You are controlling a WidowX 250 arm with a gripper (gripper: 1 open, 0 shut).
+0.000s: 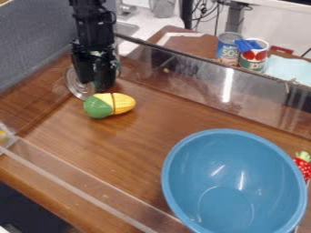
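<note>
My black gripper [97,69] hangs at the upper left over a round, clear and greenish object [76,84] that it partly hides; its fingers are open as far as shows, though the fingertips are dark and hard to make out. Just in front of it a toy corn cob [112,105] lies on the wooden tray floor.
A large blue bowl [235,182] fills the lower right, with a toy strawberry [303,166] beside it. Clear walls edge the wooden area [145,146]. Behind stand two cans [253,57] and a pale cloth [289,69]. The middle floor is clear.
</note>
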